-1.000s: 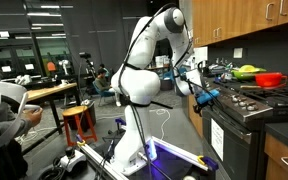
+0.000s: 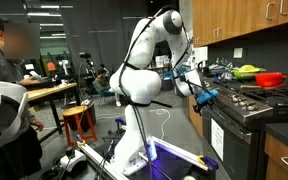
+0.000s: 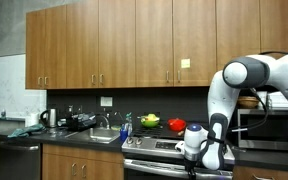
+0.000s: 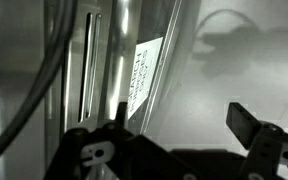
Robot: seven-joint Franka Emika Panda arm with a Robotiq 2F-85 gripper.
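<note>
My gripper is open, with nothing between its fingers, and its two dark fingertips are wide apart over a plain grey surface. In exterior view 1 the gripper (image 2: 205, 98) hangs in front of the oven (image 2: 239, 140), close to the height of its upper front edge. A white printed label (image 4: 144, 72) lies on the metal left of the fingers in the wrist view. Beyond it runs a long shiny bar (image 4: 91, 65). Exterior view 2 shows the arm (image 3: 216, 120) bent down before the stove; the fingertips are hard to make out there.
On the stovetop stands a red pot (image 2: 270, 79), with yellow and green items (image 2: 246, 72) behind it. An orange stool (image 2: 80, 122) is across the floor. A person (image 2: 2, 50) is at the far left.
The person at the left edge has stayed in the upper left of the picture. My arm and gripper show no clear movement.
</note>
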